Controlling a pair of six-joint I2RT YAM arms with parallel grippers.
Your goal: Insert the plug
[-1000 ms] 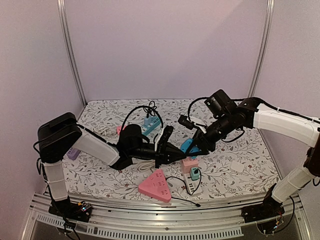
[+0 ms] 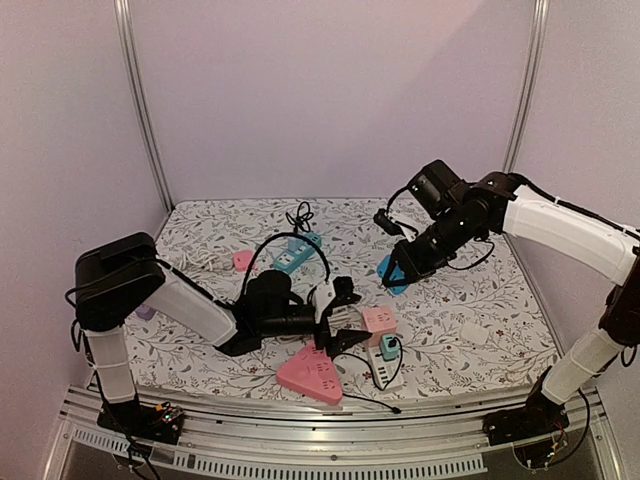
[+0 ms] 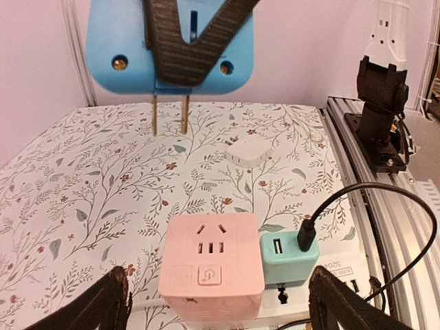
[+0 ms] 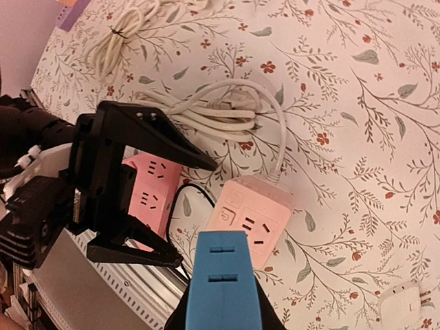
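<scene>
My right gripper (image 2: 400, 255) is shut on a blue plug, raised above the table, its two metal prongs (image 3: 169, 113) pointing down above and left of a pink cube socket (image 3: 210, 265) in the left wrist view. The pink socket (image 2: 378, 322) stands beside a teal plug (image 3: 289, 260) with a black cord, both on a white power strip (image 2: 385, 370). My left gripper (image 2: 345, 316) stands open to the left of the pink socket, nothing between its fingers.
A pink triangular strip (image 2: 310, 375) lies in front, a teal strip (image 2: 295, 255) at the back, coiled white cables (image 4: 199, 110) to the left and a white piece (image 2: 474, 332) to the right. The table's right part is mostly clear.
My left gripper has drawn down away from the blue plug and now stands open. My right gripper has risen up and to the right with the plug, uncovering the pink socket.
</scene>
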